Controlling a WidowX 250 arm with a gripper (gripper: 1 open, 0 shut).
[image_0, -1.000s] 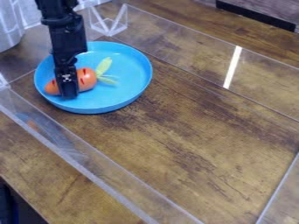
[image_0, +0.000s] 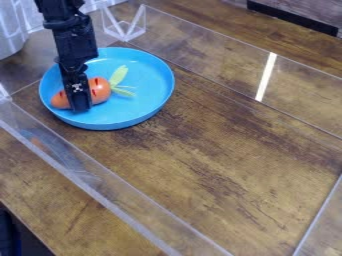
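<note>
A black gripper (image_0: 78, 98) reaches down from the top left into a blue round plate (image_0: 147, 105), its fingertips on an orange toy carrot (image_0: 98, 89) lying in the plate. The carrot's pale green leaves (image_0: 119, 77) point up and to the right. The fingers are partly over the orange body, and I cannot tell whether they are closed on it.
The wooden table (image_0: 214, 170) is clear to the right and below. Clear plastic panels run along the left and the right. A white, crumpled-looking object (image_0: 11, 25) sits at the top left.
</note>
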